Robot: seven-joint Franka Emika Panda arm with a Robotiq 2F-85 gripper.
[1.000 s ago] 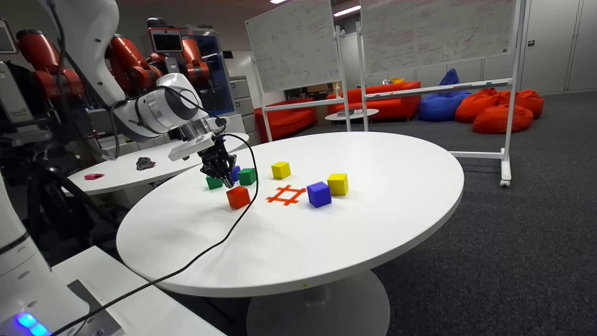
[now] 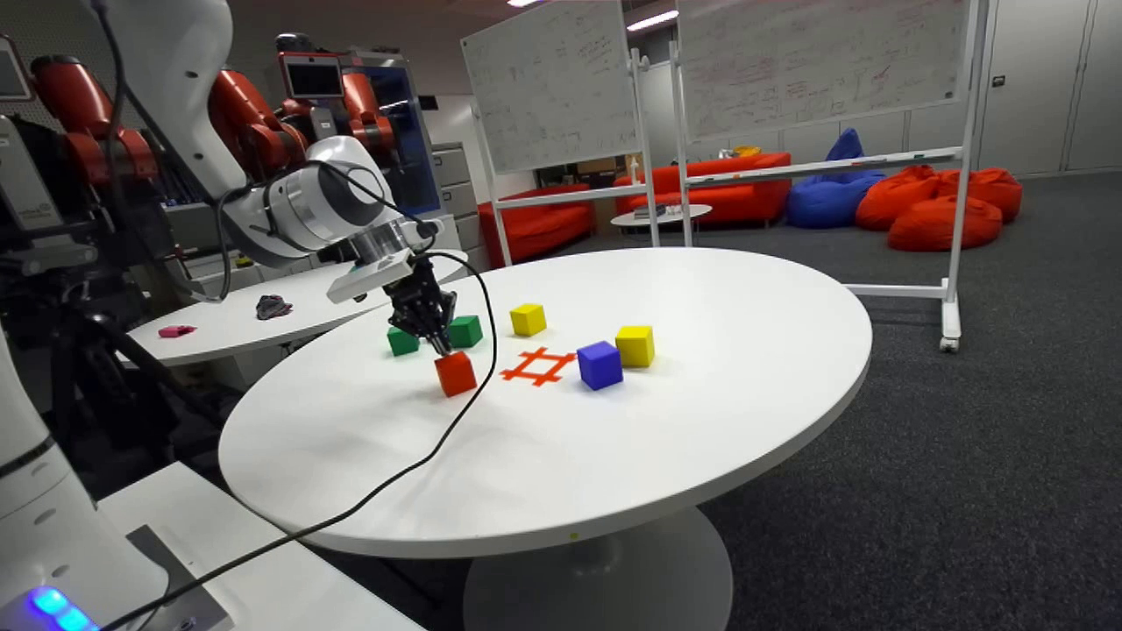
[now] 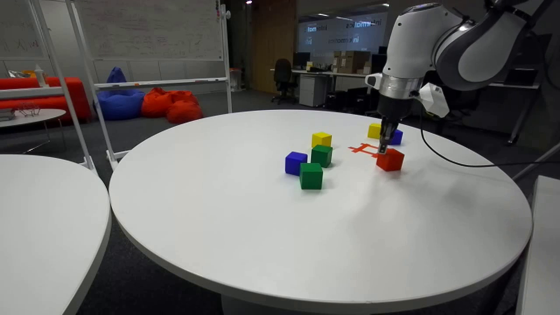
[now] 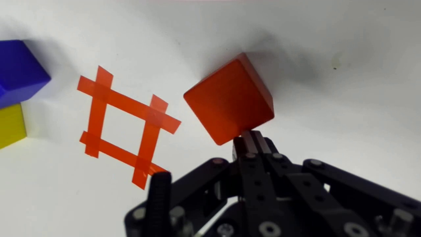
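Note:
The red cube (image 4: 229,102) rests on the white table, turned at an angle, to the right of a red tape square (image 4: 124,128) in the wrist view. My gripper is shut with nothing between its fingers, and its tips overlap the cube's lower corner in that view. Seen from outside, the fingertips meet the upper part of the red cube (image 3: 390,159); whether they touch its top or its side I cannot tell. Inside the tape outline the table is bare.
A blue cube (image 2: 600,365) and a yellow cube (image 2: 635,346) stand together past the tape. Two green cubes (image 3: 311,176), a blue cube (image 3: 296,163) and a yellow cube (image 3: 321,139) are grouped on the other side. A black cable (image 2: 426,454) hangs from the arm. Much of the table is clear.
The red cube has shifted slightly towards the tape square and turned a little. My gripper has moved the same way, and the far blue cube is now hidden behind it in the first outside view.

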